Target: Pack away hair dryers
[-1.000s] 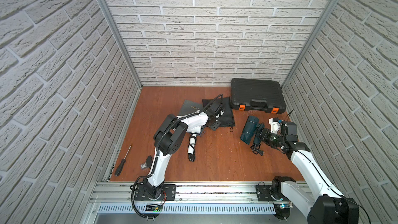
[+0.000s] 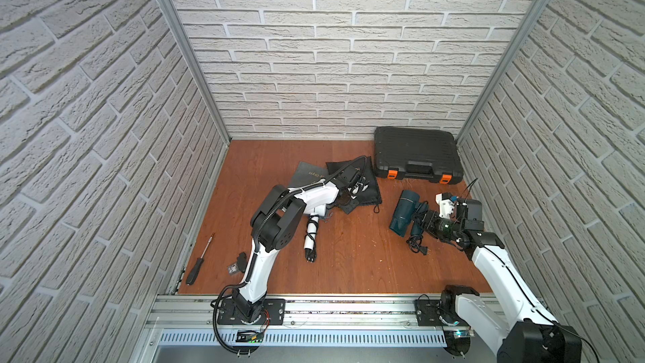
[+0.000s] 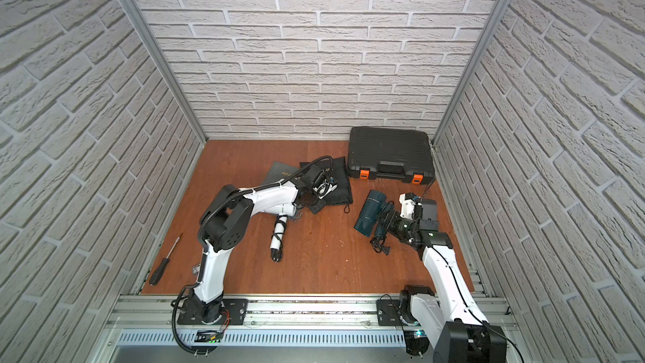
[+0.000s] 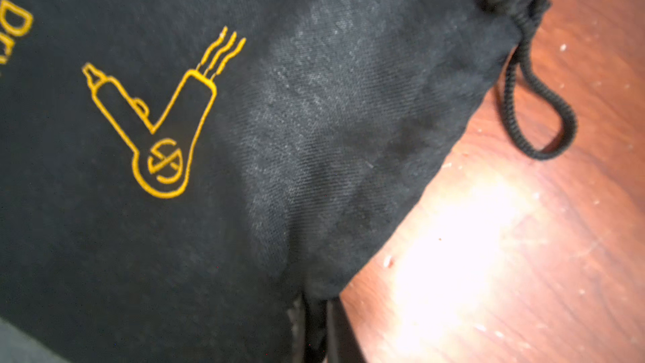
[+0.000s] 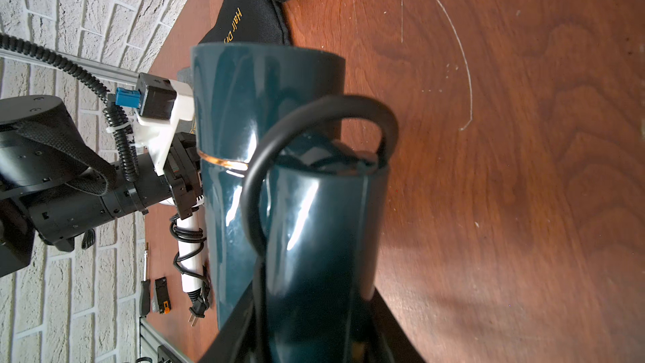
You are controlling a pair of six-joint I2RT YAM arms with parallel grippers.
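Note:
A dark teal hair dryer (image 5: 228,242) with a coiled cord (image 2: 415,245) lies right of center. My right gripper has its fingers either side of its handle; whether they grip is unclear. The black drawstring bag (image 4: 168,242), printed with a yellow dryer, lies at the back middle. My left gripper is shut at the bag's front edge, where the cloth puckers at the fingertips. A white hair dryer (image 2: 310,242) with wrapped cord lies under the left arm, near a grey bag (image 2: 305,171), partly hidden.
A black hard case (image 2: 416,148) stands at the back right. A screwdriver (image 2: 195,270) and small items (image 2: 242,262) lie at the front left. The front middle of the table is clear.
My left gripper has shifted slightly to the right along the black bag. The teal dryer has moved very slightly; the right arm is nearly still.

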